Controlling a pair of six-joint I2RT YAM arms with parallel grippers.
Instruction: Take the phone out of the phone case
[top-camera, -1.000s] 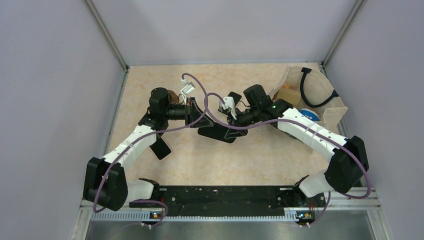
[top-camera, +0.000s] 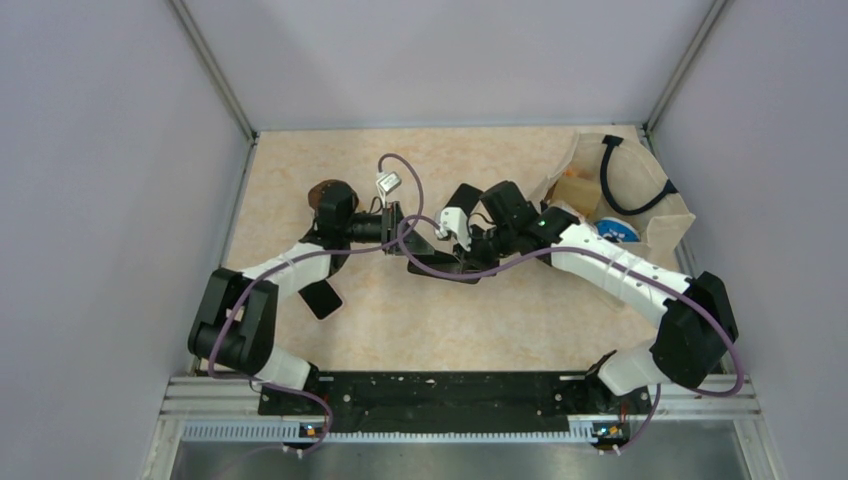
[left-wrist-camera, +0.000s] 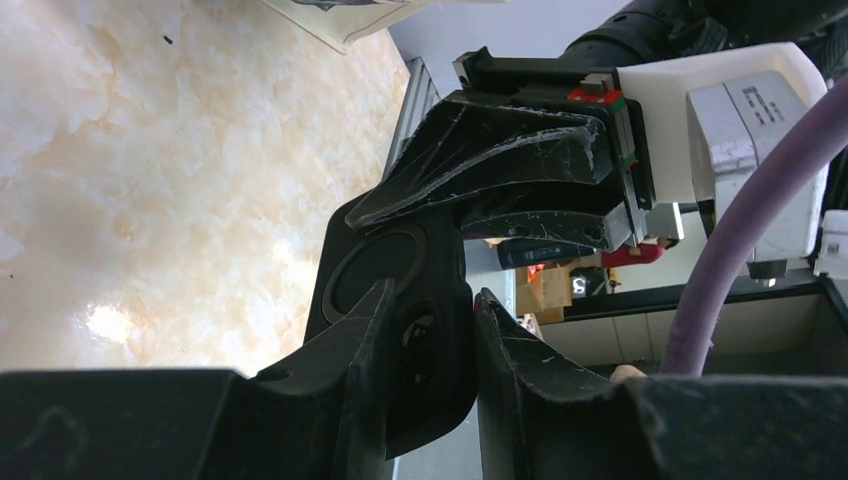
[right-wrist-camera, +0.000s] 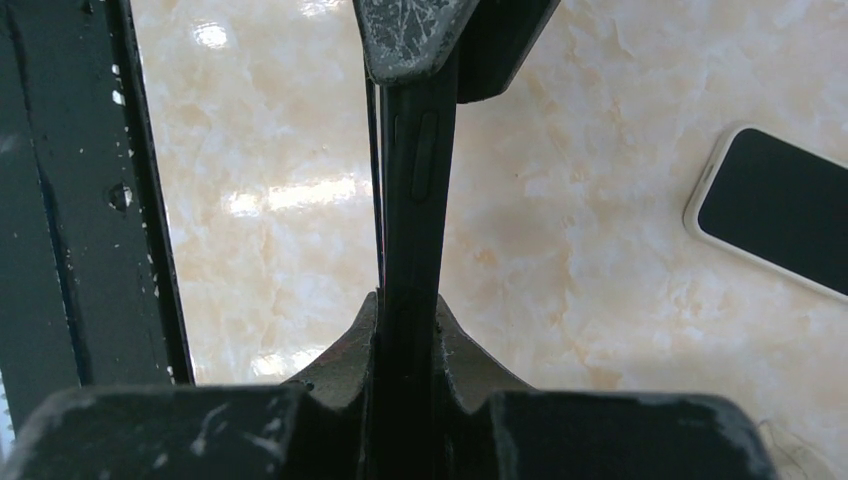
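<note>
A black phone in its case (top-camera: 432, 268) is held in the air at the table's middle. My right gripper is shut on it; the right wrist view shows its long edge running up from the fingers. My left gripper stands open at the other end, its fingertips either side of the case's corner. The left wrist view shows a ring and camera cutout on the case's back (left-wrist-camera: 395, 270). Whether the left fingers touch it cannot be told.
A second phone (top-camera: 321, 298) lies at the left of the table (top-camera: 370, 340). A dark object (top-camera: 462, 198) lies behind the grippers, a brown one (top-camera: 325, 190) at back left. A cream bag (top-camera: 650, 200) with contents fills the back right. The front middle is clear.
Both grippers and the held phone in its case have moved a little to the right and toward the front; the left arm's elbow has shifted inward.
</note>
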